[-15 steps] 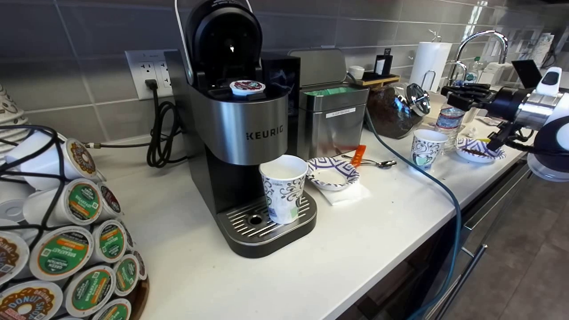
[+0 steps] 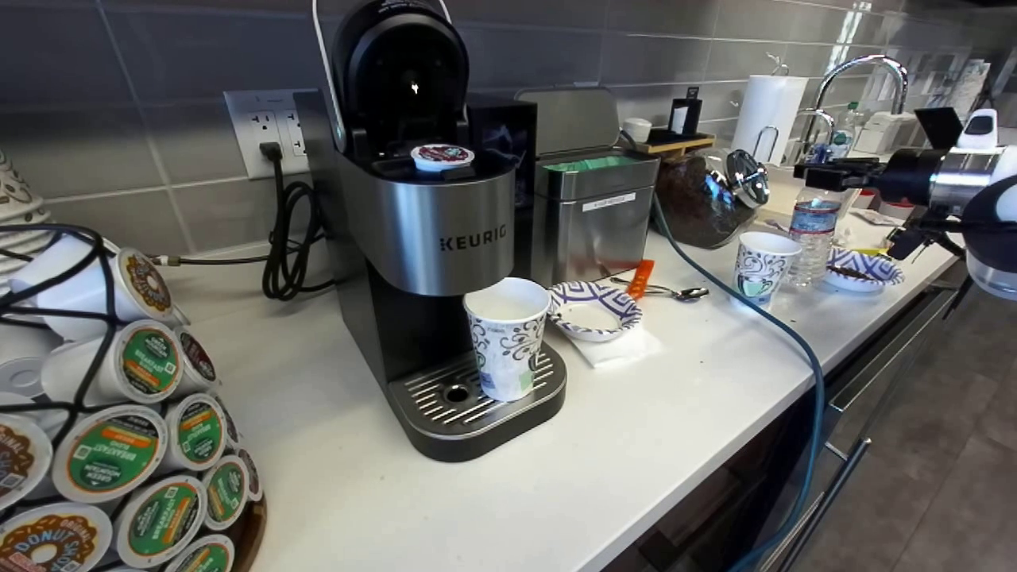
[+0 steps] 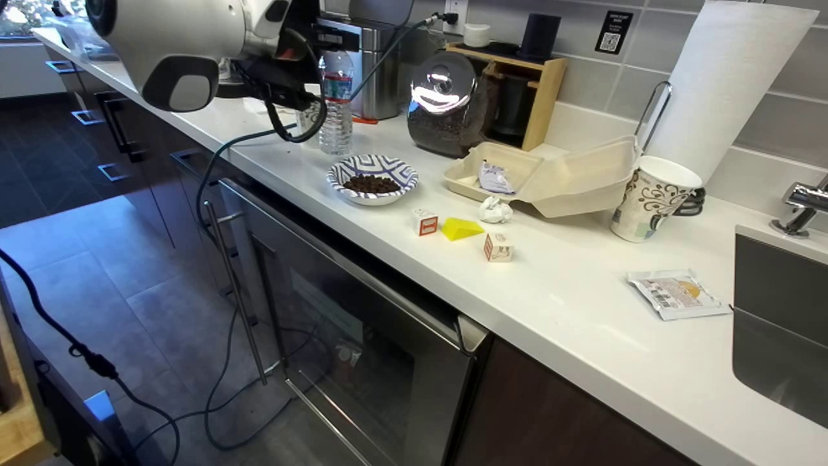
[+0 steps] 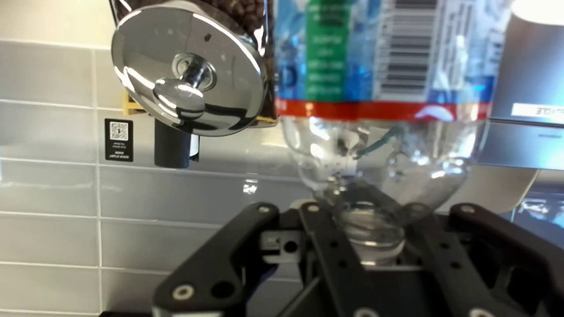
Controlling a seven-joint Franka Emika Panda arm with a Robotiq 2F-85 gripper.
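Observation:
The clear water bottle (image 2: 815, 229) stands upright, with a blue, white and red label. Its neck is between the black fingers of my gripper in the wrist view, and the gripper is shut on it. From exterior view 1, the gripper (image 2: 817, 176) reaches the bottle's top from the right. Exterior view 2 shows the same bottle (image 3: 337, 128) at the counter's front side, its upper end hidden by the gripper. Whether its base touches the counter I cannot tell.
A paper cup (image 2: 765, 267) is close by the bottle, and a patterned bowl (image 3: 372, 167) of dark pieces sits on its other side. Behind is a glass jar (image 3: 442, 101) with a metal lid. A blue cable (image 2: 801, 353) runs over the counter edge.
The bottle has shifted slightly right and toward the front edge in exterior view 1. My gripper's fingers, spread earlier, have come together at its top, and the arm has moved a little.

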